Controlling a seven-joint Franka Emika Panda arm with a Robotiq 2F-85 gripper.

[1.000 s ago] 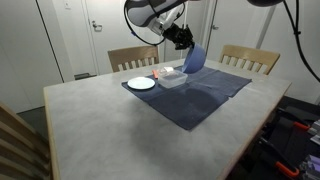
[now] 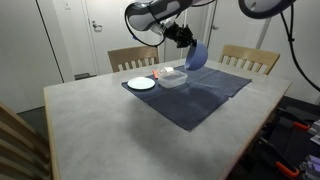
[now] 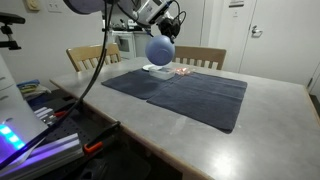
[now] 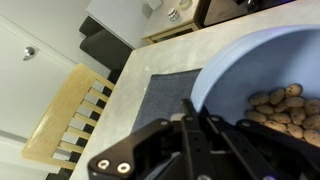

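A blue bowl (image 2: 198,57) hangs tilted above the table, and my gripper (image 2: 187,43) is shut on its rim. Several brown nuts (image 4: 288,108) lie inside the bowl (image 4: 235,85) in the wrist view. There the gripper grips the near edge, its fingertips dark and partly hidden. Exterior view 2 shows the bowl (image 3: 161,51) side-on below the gripper (image 3: 172,36). A clear, shallow container (image 2: 173,80) stands on the table, left of the bowl and lower in exterior view 1.
Beside the container lies a white plate (image 2: 141,84). Small orange items (image 2: 156,73) sit behind it. Dark cloths (image 2: 190,108) cover part of the table; its near left surface (image 2: 90,125) is bare. Chairs (image 2: 235,60) stand around the edges.
The bowl has risen slightly and changed its tilt a little, still in my gripper. The container and the plate have not moved.
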